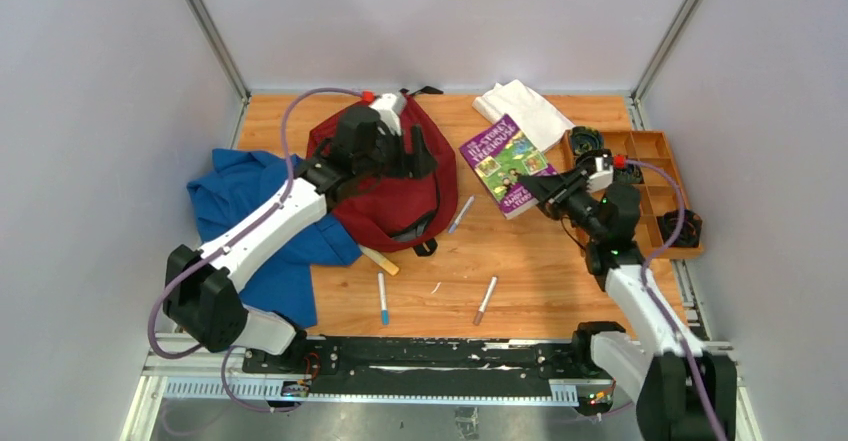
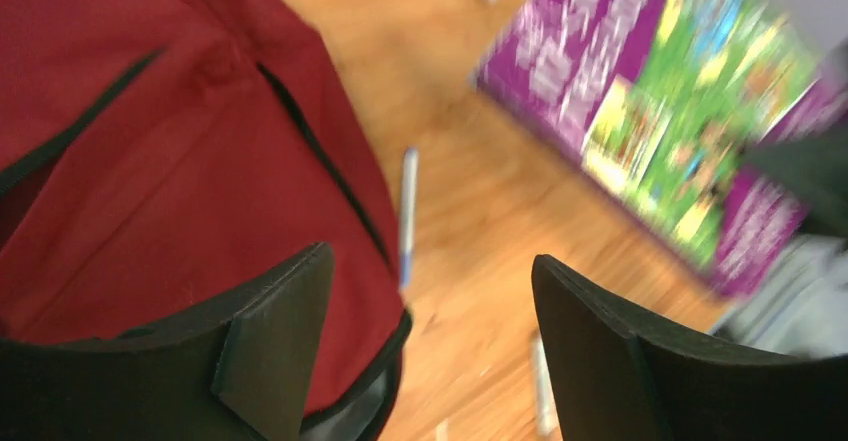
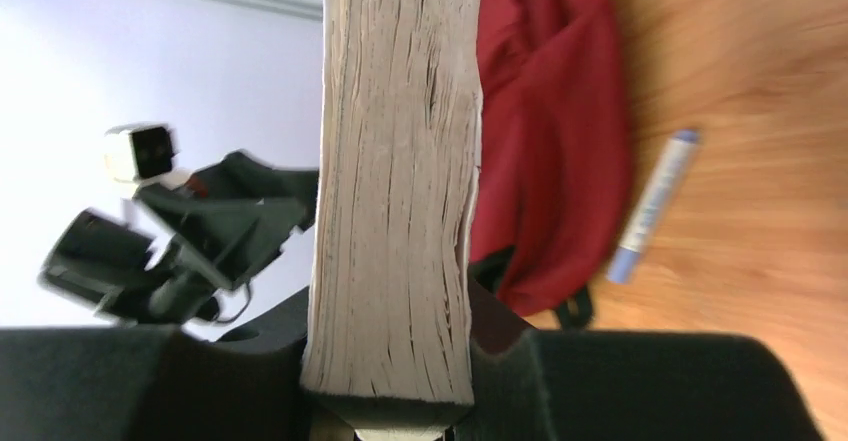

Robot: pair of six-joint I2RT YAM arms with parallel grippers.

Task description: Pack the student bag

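Observation:
A thick purple book (image 1: pixel 506 161) with a green picture cover hangs over the table, right of the bag. My right gripper (image 1: pixel 537 183) is shut on its lower right corner; in the right wrist view the book's pale page edges (image 3: pixel 395 181) rise from between the fingers. The red bag (image 1: pixel 400 201) lies on the table at centre left, crumpled, its black zip showing in the left wrist view. Above the bag, my left gripper (image 1: pixel 420 157) stands open with nothing between its fingers. The book (image 2: pixel 650 111) shows blurred beyond it.
A blue cloth (image 1: pixel 262 226) lies at the left. Several markers, one a blue-capped marker (image 1: pixel 461 214), are spread on the table. A white cloth (image 1: pixel 524 111) lies at the back. The compartmented wooden tray (image 1: pixel 655 151) at the right holds dark coiled items.

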